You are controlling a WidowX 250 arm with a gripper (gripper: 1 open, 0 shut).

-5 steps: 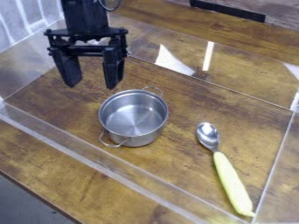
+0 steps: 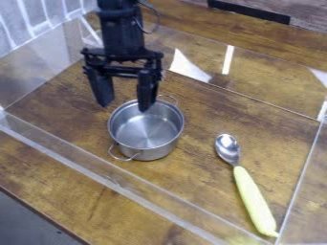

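Observation:
My black gripper [image 2: 126,84] hangs at the upper middle, its two fingers apart with empty space between them. It is just above and behind a steel pot [image 2: 145,131] with wire handles, its right finger over the pot's back rim. A spoon [image 2: 250,198] with a pale yellow handle and a metal head lies on the wooden table [image 2: 76,191] to the right of the pot.
Clear plastic walls enclose the work area, with a white railing [image 2: 26,21] at the back left and a dark strip [image 2: 251,15] at the back right. The wood left of and in front of the pot is bare.
My gripper has moved right and slightly down, closer over the pot. The pot and spoon look unmoved.

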